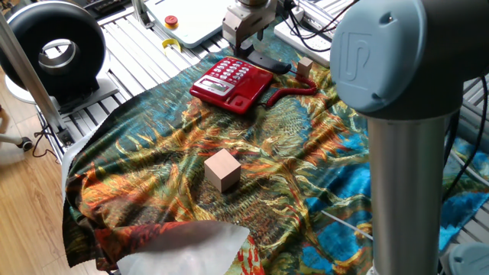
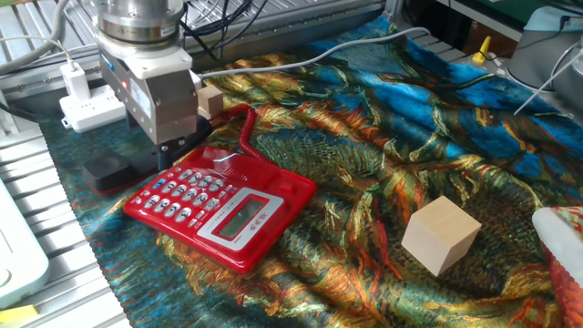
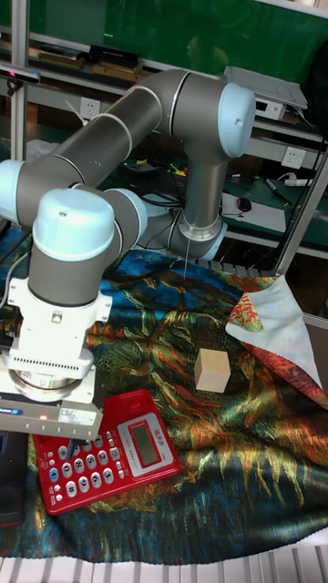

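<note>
A red telephone (image 2: 223, 210) with silver keys and a small display lies on the patterned cloth. Its black handset (image 2: 109, 171) is off the body, lying along the far side, with a coiled red cord (image 2: 247, 132) running from its end. My gripper (image 2: 165, 157) points down at the handset, at the telephone's back edge; one finger shows in front of the handset, and whether the fingers grip it is unclear. In exterior view 3 the gripper's housing (image 3: 48, 413) hides its fingers and part of the handset.
A wooden cube (image 1: 222, 169) rests on the cloth, well apart from the telephone. Near the cord is a smaller wooden block (image 2: 210, 100). A white power strip (image 2: 93, 111) lies behind the gripper. Wrinkled cloth (image 1: 153, 145) covers the open middle.
</note>
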